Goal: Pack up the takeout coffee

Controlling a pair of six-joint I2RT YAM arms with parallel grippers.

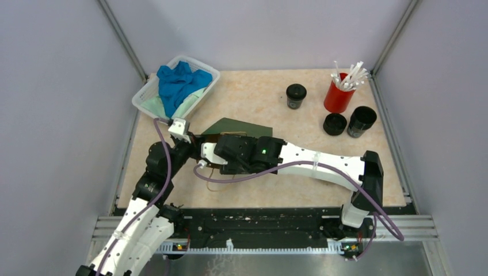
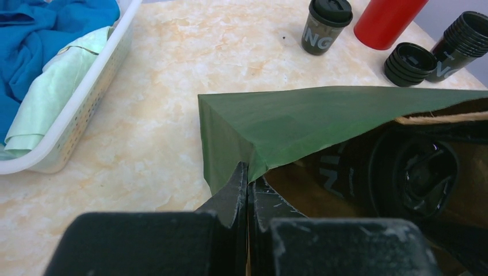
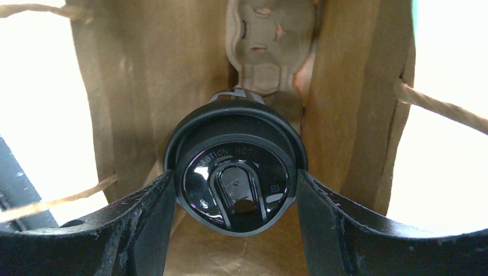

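The green-and-kraft paper bag (image 1: 241, 127) (image 2: 322, 109) stands open at mid table, partly hidden by my arms. My left gripper is shut on the bag's corner edge, pinching the paper. My right gripper is shut on a lidded black coffee cup (image 3: 236, 172), holding it inside the bag. A cardboard cup tray (image 3: 265, 46) lies below in the bag.
A white basket (image 1: 204, 69) with cloths stands back left. At back and right are a lidded cup (image 1: 296, 96), a red straw holder (image 1: 336, 98), stacked lids (image 1: 335, 124) and stacked cups (image 1: 361, 121).
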